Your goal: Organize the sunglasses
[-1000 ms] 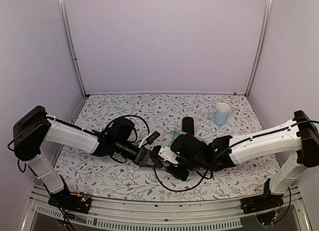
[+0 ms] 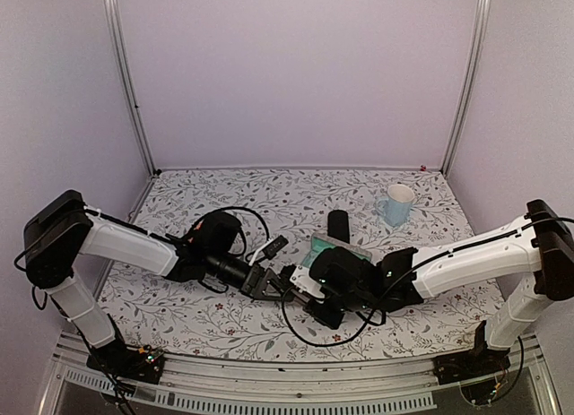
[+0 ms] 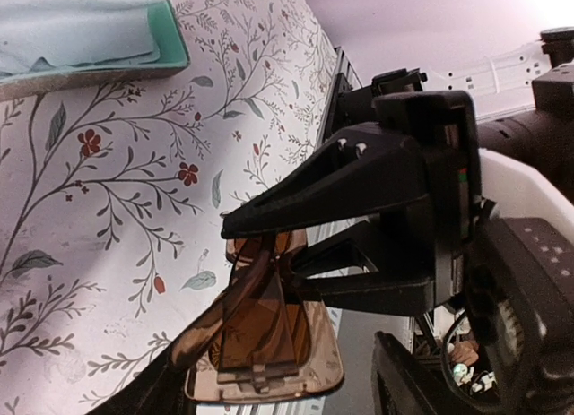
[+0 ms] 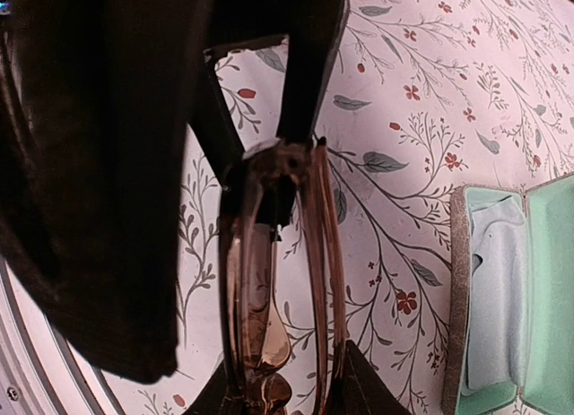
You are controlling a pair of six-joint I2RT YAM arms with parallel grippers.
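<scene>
Brown translucent sunglasses hang above the patterned table near its front edge, temples folded. In the left wrist view my right gripper is shut on them near one hinge. My left gripper is open, its dark fingertips spread to either side of the lens with a gap showing. The right wrist view shows the frame and temples running down between the right gripper's fingertips. An open mint-green case with a light grey cloth stands behind the grippers; in the top view they partly cover it.
A black cylinder stands just behind the case, and a light blue mug is at the back right. The table's left holds an orange-red object, mostly hidden by my left arm, and the back-left area is bare. The two grippers are very close together, and the metal front rail lies below them.
The right gripper has shifted slightly right with the sunglasses, and more of the case shows in the top view.
</scene>
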